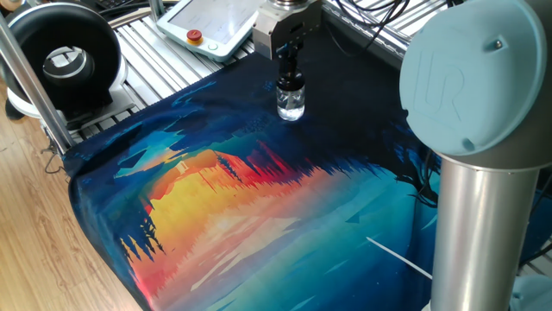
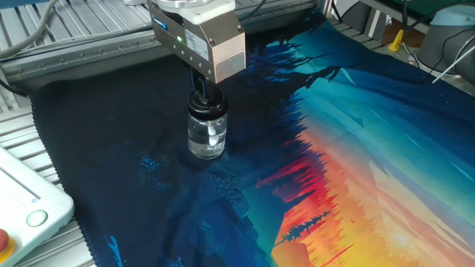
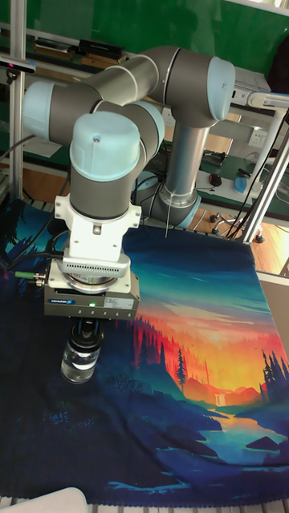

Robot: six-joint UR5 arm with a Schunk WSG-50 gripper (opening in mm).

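Observation:
A clear glass jar point(image 2: 206, 139) with a black lid point(image 2: 208, 104) stands upright on the dark part of the printed cloth point(image 2: 96, 148). It holds clear liquid and something whitish. Directly over the lid is my gripper point(image 2: 202, 95), pointing down, its black fingers reaching the lid's top. Dark fingers against a dark lid hide whether they are closed on it. From the first exterior view, the jar point(image 1: 291, 105) sits right below the gripper point(image 1: 289, 76), and its base appears to be on the cloth. The third exterior view shows the same jar point(image 3: 79, 366) under the gripper body.
A teach pendant point(image 1: 211, 24) with a red stop button point(image 1: 196, 36) lies at the cloth's edge. A black round object point(image 1: 65, 65) stands at the far left. A thin white rod point(image 1: 398, 256) shows beside the arm's column point(image 1: 483, 233). Most of the cloth is bare.

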